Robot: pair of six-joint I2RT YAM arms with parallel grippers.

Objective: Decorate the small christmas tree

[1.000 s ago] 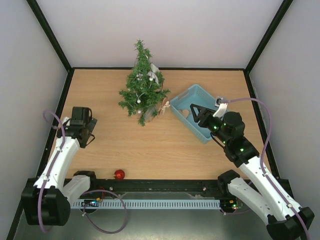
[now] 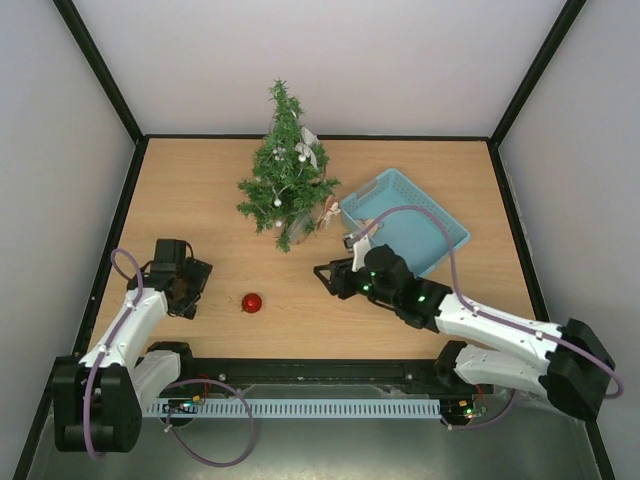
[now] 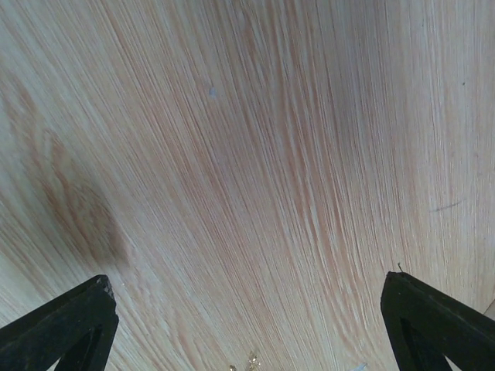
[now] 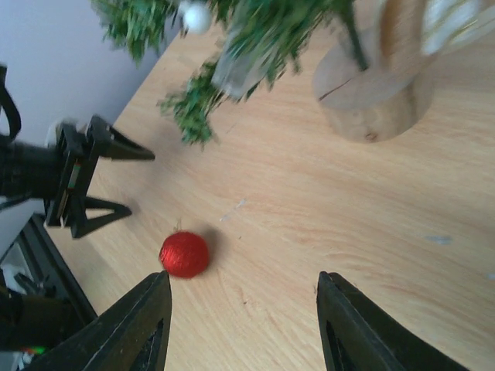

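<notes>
A red ball ornament [image 2: 252, 302] lies loose on the table, left of the middle and near the front; in the right wrist view the same ball [image 4: 185, 254] is ahead and to the left of the fingers. The small green Christmas tree [image 2: 285, 175] stands at the back with white and silver ornaments on it. Over the table, right of the ball, my right gripper is part open with nothing between its fingers. My left gripper is open at the table's left side, bare wood below it.
A light blue basket [image 2: 437, 213] sits at the right, behind the right arm, with a few things at its left end. A small light figure [image 2: 331, 213] is beside the tree's base. Bare table lies between the ball and the tree.
The red ball has moved away from the front edge and slightly right. My right arm has swung left from the basket toward the table's middle. The left arm has shifted slightly forward and right.
</notes>
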